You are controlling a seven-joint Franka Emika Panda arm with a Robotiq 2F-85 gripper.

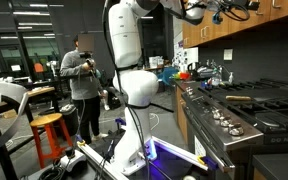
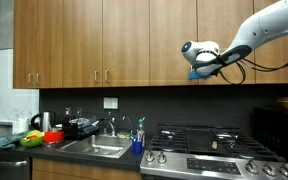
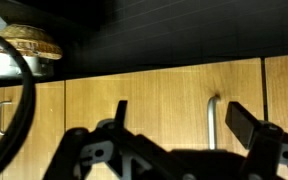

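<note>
In the wrist view my gripper is open, its two dark fingers set wide apart with nothing held. A wooden cabinet door [image 3: 154,88] fills the area beyond it. The slim metal handle [image 3: 212,122] on that door shows between the fingers, closer to the right one; whether anything touches it cannot be told. Exterior view 2 has the white arm [image 2: 204,52] coming in from the right, in front of the upper cabinets [image 2: 130,45].
Below the cabinets are the stove [image 2: 216,142] and a sink [image 2: 107,144]. A dark cable [image 3: 27,95] curves through the wrist view's left side, near a brown, round-topped object [image 3: 26,40]. A person [image 1: 83,80] stands behind the arm's base, near a red stool [image 1: 50,124].
</note>
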